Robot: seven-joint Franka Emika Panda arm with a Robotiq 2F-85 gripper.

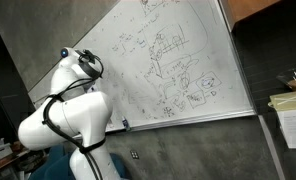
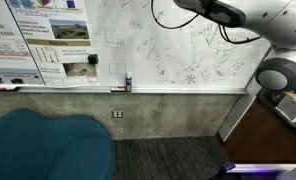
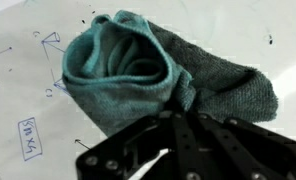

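A teal-grey cloth (image 3: 118,75) is bunched in my gripper, which is shut on it. Its folded bulk lies to the left in the wrist view, with a flatter flap reaching right. Behind it is the whiteboard (image 3: 48,110) with blue and black marker writing; whether cloth and board touch, I cannot tell. In exterior view 1 the end of my arm is at the left part of the whiteboard (image 1: 188,60), its fingers and the cloth not clearly visible. Exterior view 2 shows only part of the arm (image 2: 238,15).
Posters (image 2: 58,40) hang at the board's left in exterior view 2. A bottle (image 2: 129,83) stands on the board's ledge (image 2: 178,91). Below is a teal chair (image 2: 53,140). White papers (image 1: 293,125) lie at the right in exterior view 1.
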